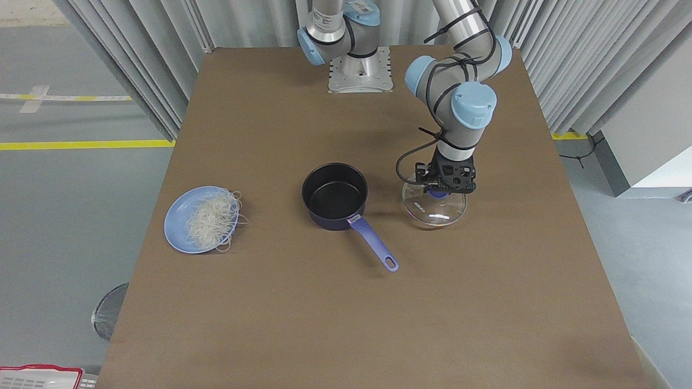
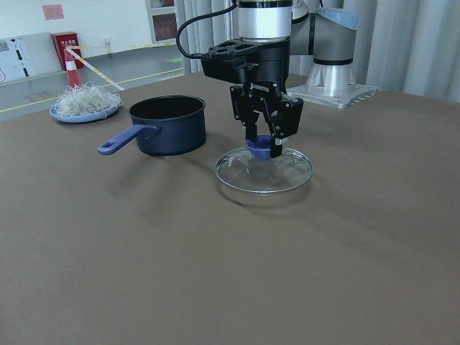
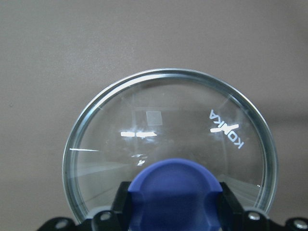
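The glass lid [image 1: 428, 210] with blue knob is low over the table right of the pot; my gripper [image 2: 263, 144] is shut on the knob [image 3: 174, 195], seen between the fingers in the wrist view. The dark pot [image 1: 334, 194] with blue handle [image 1: 374, 241] stands uncovered on the table, its inside looking empty. Left of it is a blue plate [image 1: 178, 223] with a heap of white noodle-like strands [image 1: 211, 220].
My arm [image 1: 360, 71] is mounted at the back edge of the brown table [image 1: 389, 324]. The front half of the table is clear.
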